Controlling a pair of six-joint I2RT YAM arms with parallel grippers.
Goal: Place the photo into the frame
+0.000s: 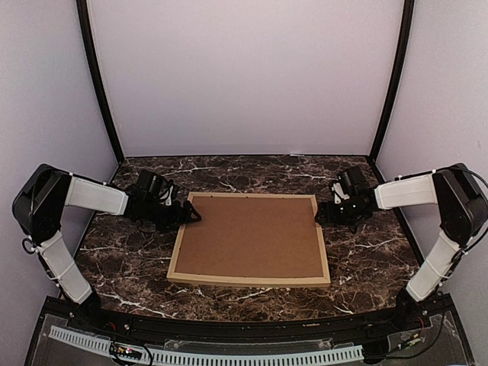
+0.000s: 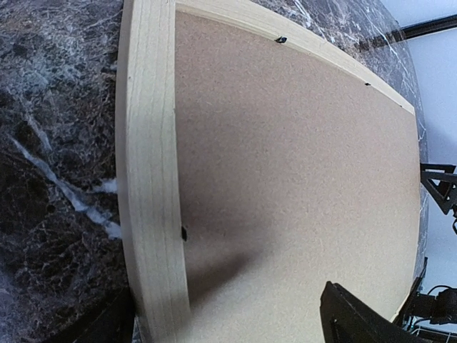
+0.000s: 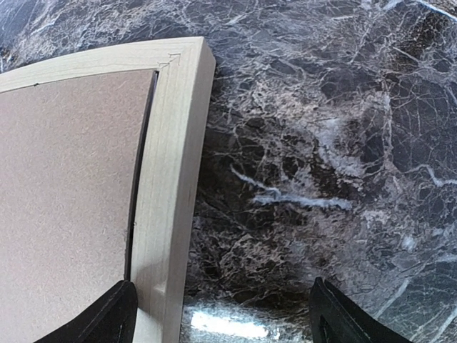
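A pale wooden frame (image 1: pixel 325 267) with a brown backing board (image 1: pixel 248 236) lies flat on the dark marble table. My left gripper (image 1: pixel 188 213) is at the frame's left rail; in the left wrist view its open fingers straddle that rail (image 2: pixel 150 179). My right gripper (image 1: pixel 324 213) is at the right rail; in the right wrist view one finger is by the rail (image 3: pixel 161 214) and the other stands apart over bare marble, so it is open. Small dark tabs show along the board's edges. I see no separate photo.
Bare marble table (image 1: pixel 244 168) surrounds the frame on all sides, with walls at the back and both sides. A slotted strip (image 1: pixel 206 352) runs along the front beyond the table edge.
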